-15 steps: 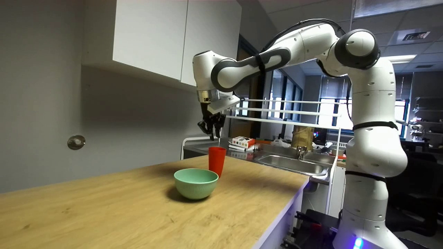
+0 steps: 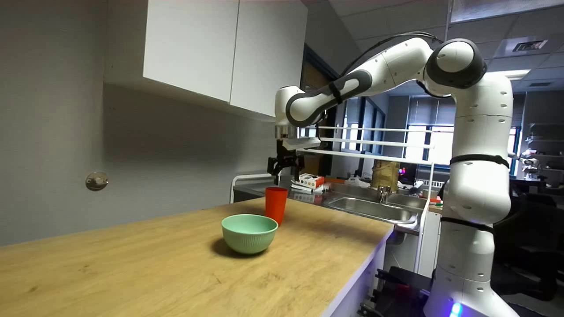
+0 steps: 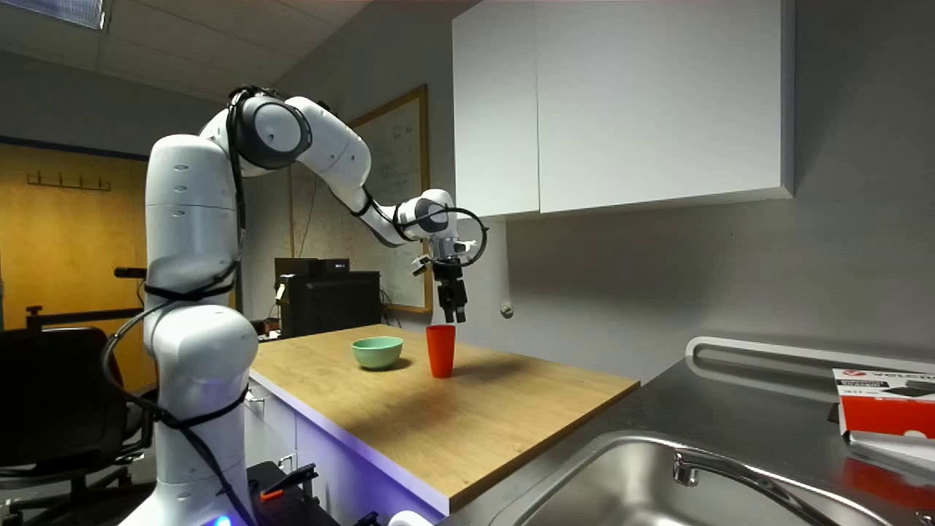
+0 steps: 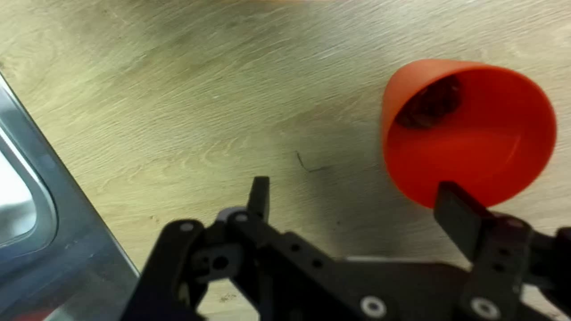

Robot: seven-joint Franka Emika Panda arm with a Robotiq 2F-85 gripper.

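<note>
An upright red cup [image 2: 276, 205] stands on the wooden table, close to a ribbed green bowl [image 2: 249, 234]. Seen from above in the wrist view, the cup [image 4: 482, 144] has some dark, crumbly stuff at its bottom. My gripper is open and empty, its fingers wide apart; the right finger [image 4: 463, 219] overlaps the cup's near rim in that view. From outside, the gripper [image 2: 285, 174] hangs above the cup, apart from it. In the second exterior view the bowl [image 3: 378, 352] sits left of the cup [image 3: 440, 351].
White cupboards [image 2: 211, 47] hang over the table at the wall. A metal sink [image 3: 649, 486] and a dark counter [image 3: 631, 429] adjoin the table's end, with a red-and-white box [image 3: 881, 399] on the counter. Much of the tabletop [image 2: 132, 274] is bare.
In the first exterior view, my gripper has moved right and slightly down, and the wrist now hangs straighter. The cup and the bowl have stayed put.
</note>
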